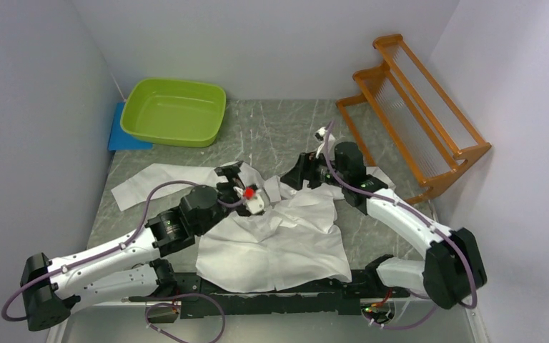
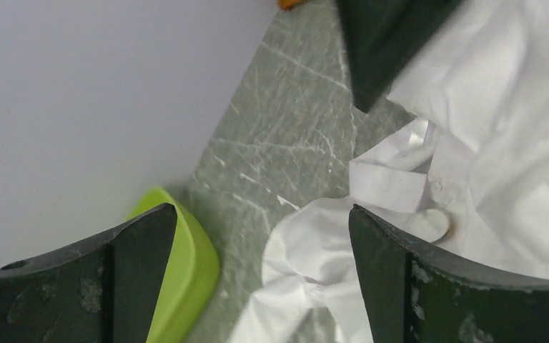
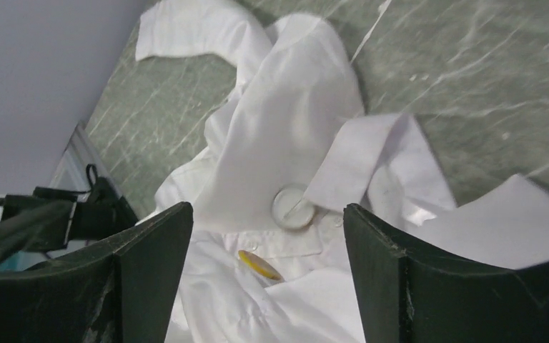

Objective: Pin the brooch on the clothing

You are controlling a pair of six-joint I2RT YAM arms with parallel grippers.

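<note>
White clothing (image 1: 275, 250) lies spread over the table, its sleeve stretched to the left. In the right wrist view, a small round disc (image 3: 293, 207) with a thin line across it rests on a fold, and a yellow oval piece (image 3: 259, 265) lies lower on the fabric; which is the brooch I cannot tell. The disc (image 2: 430, 224) also shows in the left wrist view, partly behind a finger. My left gripper is open above the upper left of the clothing, nothing between its fingers. Facing it from the right, my right gripper stands open and empty above the folds.
A green basin (image 1: 173, 139) stands at the back left on a blue sheet (image 1: 118, 139). At the back right is a wooden rack (image 1: 429, 107). Bare grey table (image 1: 279, 132) lies between them. Both grippers are close together over the clothing.
</note>
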